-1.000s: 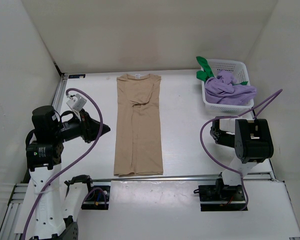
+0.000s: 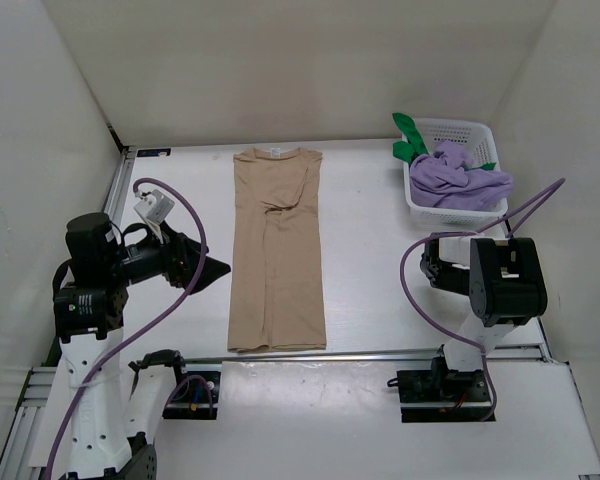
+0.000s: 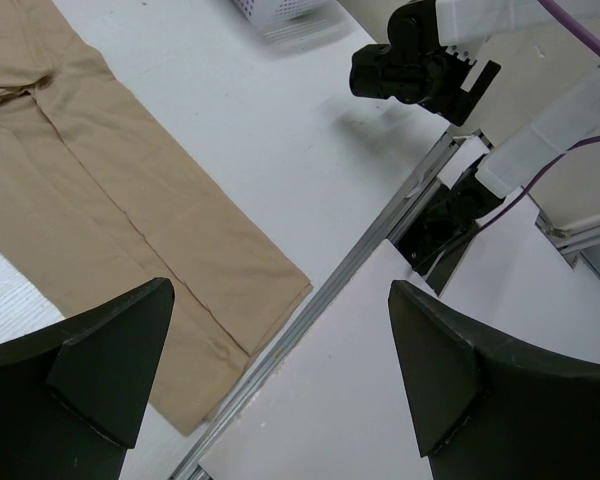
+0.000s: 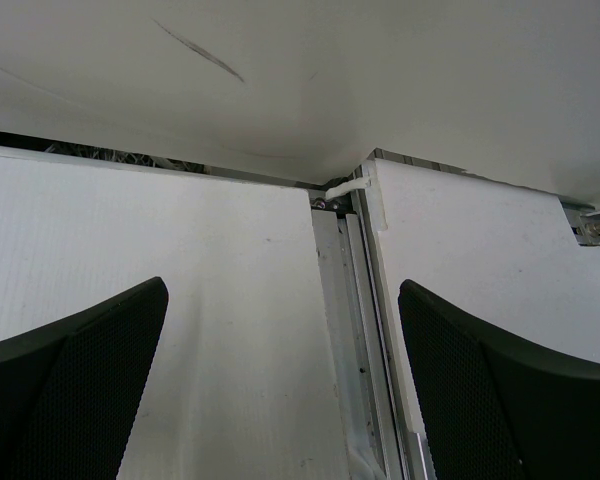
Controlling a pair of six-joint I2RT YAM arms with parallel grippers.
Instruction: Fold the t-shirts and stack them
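A tan t-shirt (image 2: 295,275) lies on the table as a long narrow strip, neck at the far side and sides folded inward to a seam down its middle. The fabric is bunched in a small pucker at its upper middle. Just left of the shirt, my left gripper (image 2: 218,274) hovers open and empty; in the left wrist view the shirt (image 3: 110,190) runs diagonally beyond the parted fingers. My right gripper is also open and empty, over bare white surface at the table's right side.
A white basket (image 2: 442,216) at the back right holds purple cloth (image 2: 460,180) and green cloth (image 2: 410,140). Clear table lies between the shirt and the basket. A metal rail (image 2: 380,355) runs along the front edge.
The left gripper's fingers have spread wider, a visible tip now sitting slightly closer to the shirt. The shirt, basket and right arm have stayed put.
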